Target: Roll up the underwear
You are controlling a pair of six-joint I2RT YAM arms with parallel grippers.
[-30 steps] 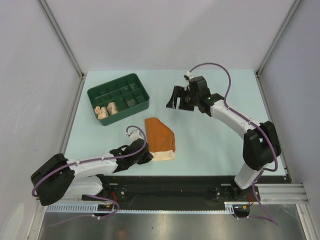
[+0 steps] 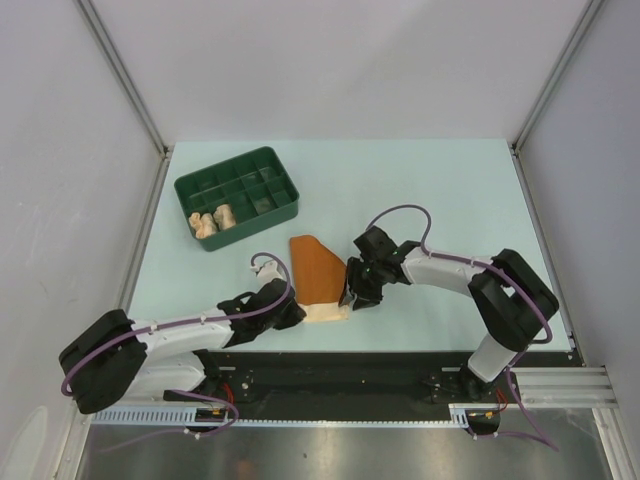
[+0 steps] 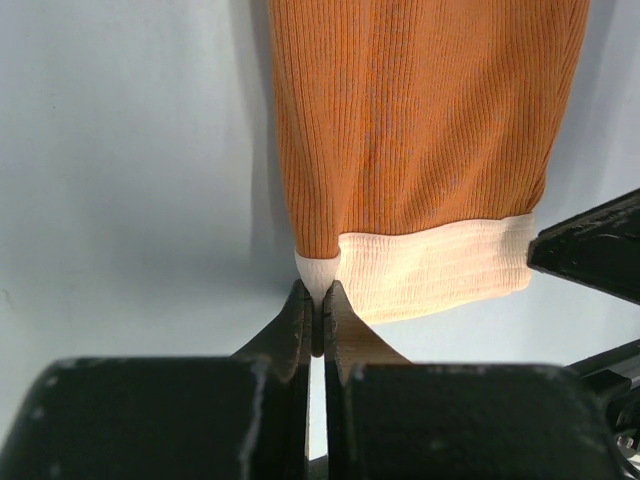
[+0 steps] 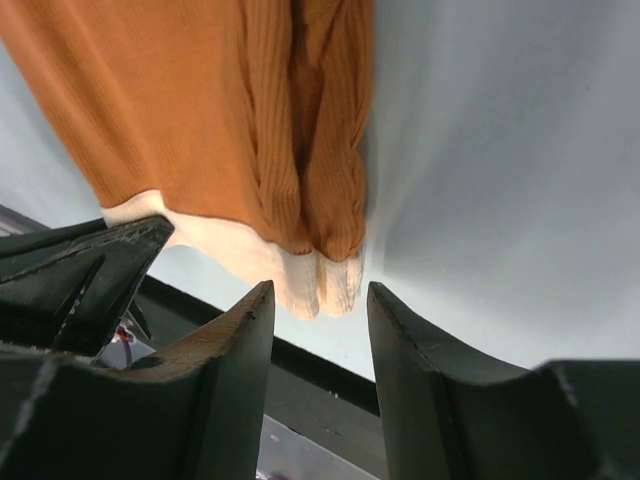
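Observation:
The orange underwear [image 2: 316, 270] with a cream band lies on the white table, its right side folded over on itself. My left gripper is shut on its lower left band corner, which is pinched into a narrow strip between the fingertips. My right gripper stands part open over the lower right band end [image 4: 338, 285]; in the right wrist view that folded end sits between and just beyond the fingertips, with nothing visibly gripped.
A green divided box [image 2: 236, 200] with several rolled cloths stands at the back left. The table [image 2: 440, 180] is clear at the back right and right.
My right arm has come forward from the back right of the table to the underwear's lower right corner. My left gripper has stayed at the lower left corner.

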